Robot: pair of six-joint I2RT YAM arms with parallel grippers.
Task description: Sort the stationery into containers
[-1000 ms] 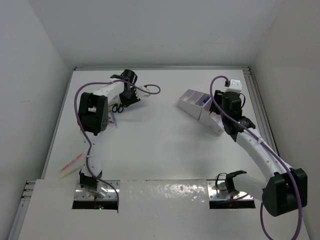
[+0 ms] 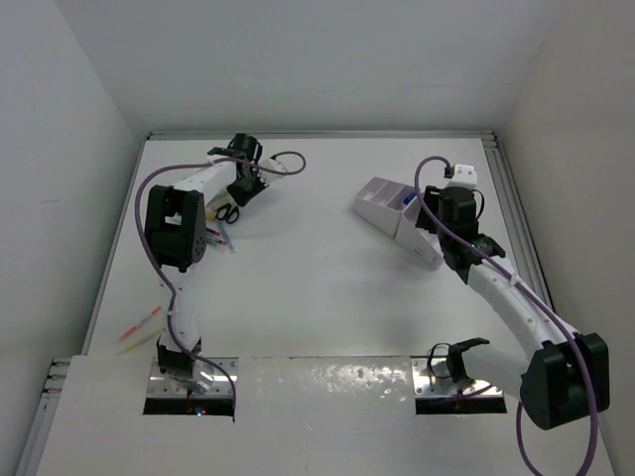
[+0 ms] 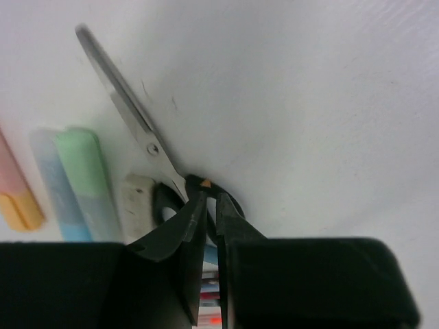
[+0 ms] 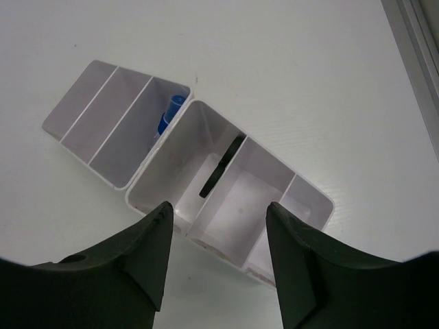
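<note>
My left gripper is low over the black-handled scissors (image 3: 154,151), its fingertips close together over the handles; whether anything is between them I cannot tell. Beside the scissors lie a pale eraser (image 3: 138,202), green (image 3: 82,157) and blue (image 3: 58,192) highlighters, and a pink-orange one (image 3: 17,199). My right gripper stands open above two white divided containers (image 4: 243,205) (image 4: 89,110), one holding a blue item (image 4: 171,110), the other a dark long item (image 4: 219,168).
A pink pen (image 2: 140,320) and a yellow pen (image 2: 139,340) lie at the near left. The middle of the table is clear, with walls around its sides and back.
My left gripper and its wrist have shifted slightly leftward over the stationery. The right arm has moved slightly down and toward the front.
</note>
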